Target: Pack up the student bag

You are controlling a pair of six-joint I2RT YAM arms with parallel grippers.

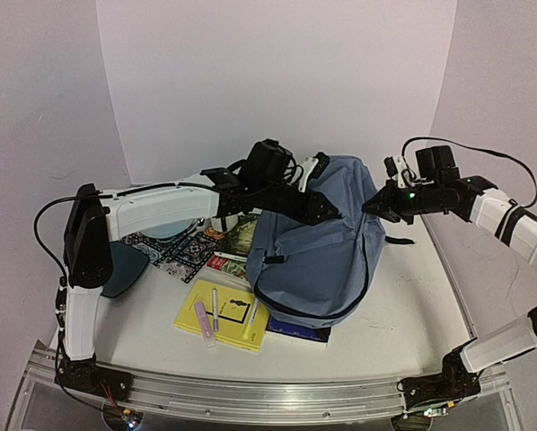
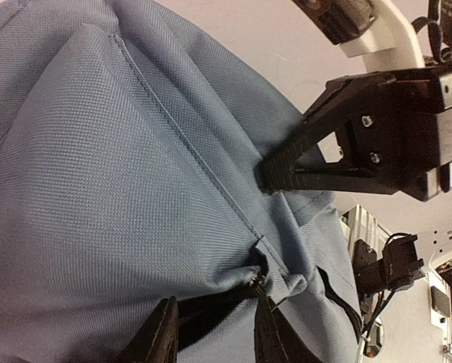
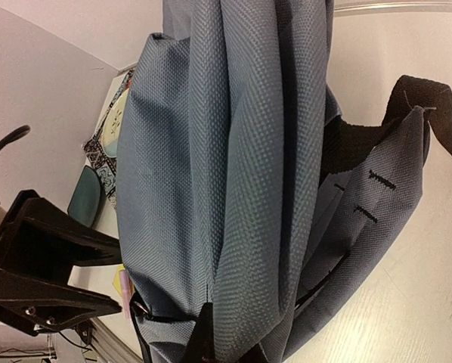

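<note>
The grey-blue bag (image 1: 318, 278) stands tilted in the middle of the table, its side edge drawn up at the right. My right gripper (image 1: 369, 208) is shut on a fold of that edge; in the right wrist view the cloth (image 3: 256, 189) rises bunched from its fingers (image 3: 205, 333). Against the bag's upper front my left gripper (image 1: 333, 215) hovers with its fingers parted. In the left wrist view its fingers (image 2: 162, 333) stand either side of a dark zipper opening (image 2: 211, 306), with a zipper pull (image 2: 258, 284) close to one tip. Nothing is visibly gripped there.
A yellow book (image 1: 192, 310) with pens on it and a blue book (image 1: 295, 331) lie in front of the bag. Left and behind are a patterned cloth (image 1: 183, 260), a dark green case (image 1: 125, 269) and more books. The table's right side is clear.
</note>
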